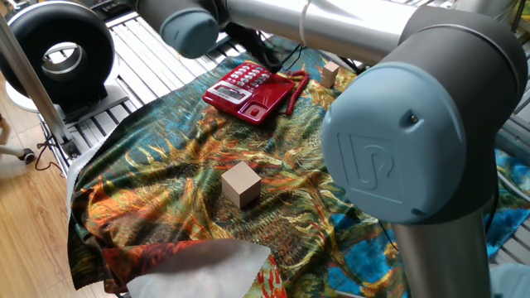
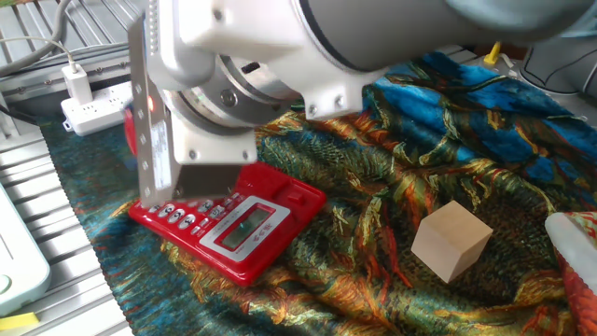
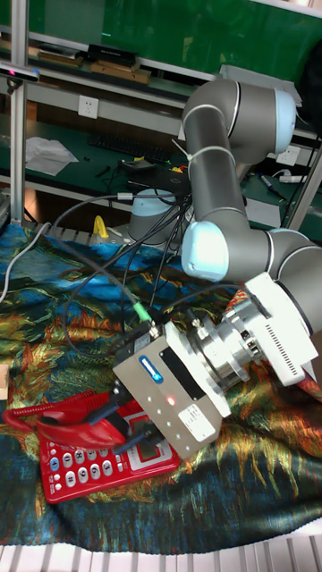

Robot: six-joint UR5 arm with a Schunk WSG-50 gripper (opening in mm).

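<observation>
A red corded telephone (image 1: 248, 91) with a grey keypad and a small display lies on the patterned cloth. In exterior view 3 my gripper (image 3: 96, 434) hangs over the keypad side, its dark fingers on either side of the red handset (image 3: 84, 412); it looks shut on it. The handset appears off the telephone's base and tilted, with the coiled cord (image 1: 295, 93) running from it. In exterior view 2 the gripper body (image 2: 154, 131) hides the fingers, and only a blurred red bit shows behind it. Exterior view 1 does not show the fingers.
A wooden cube (image 1: 242, 185) sits on open cloth in front of the telephone, and a smaller wooden block (image 1: 330, 74) lies near the cord. A white power strip (image 2: 98, 107) is at the back. A black ring-shaped device (image 1: 56, 56) stands at the left.
</observation>
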